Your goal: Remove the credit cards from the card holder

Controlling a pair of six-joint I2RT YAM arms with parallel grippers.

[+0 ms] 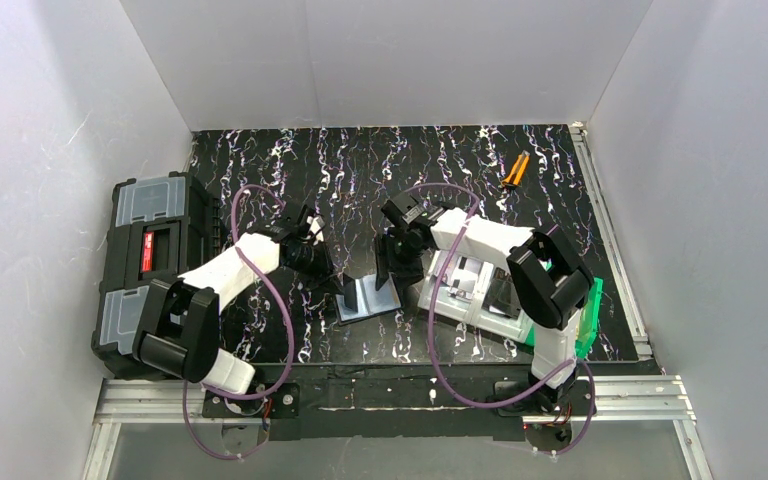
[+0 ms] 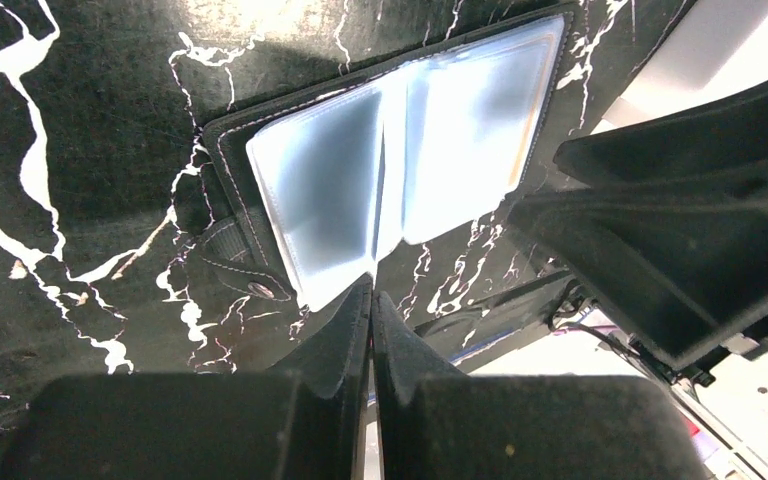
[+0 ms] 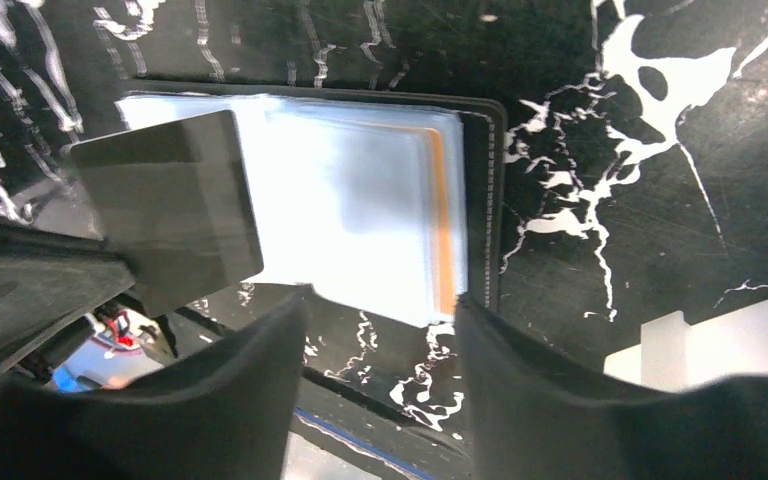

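Observation:
The card holder (image 1: 367,298) lies open on the table, black with clear bluish sleeves and a stitched edge; an orange strip (image 3: 444,220) shows at one sleeve's edge in the right wrist view. My left gripper is shut at the holder's middle, its tips at a clear sleeve; whether it pinches anything is unclear. My right gripper is part open over the sleeves' edge, its fingers blurred and nothing visible between them. A dark panel (image 3: 160,200) beside the left fingers covers part of the sleeves in the right wrist view.
A black toolbox (image 1: 150,240) stands at the left. A white case (image 1: 490,312) and green tray (image 1: 588,320) sit under and beside the right arm. An orange-handled tool (image 1: 516,170) lies at the back right. The table behind the holder is clear.

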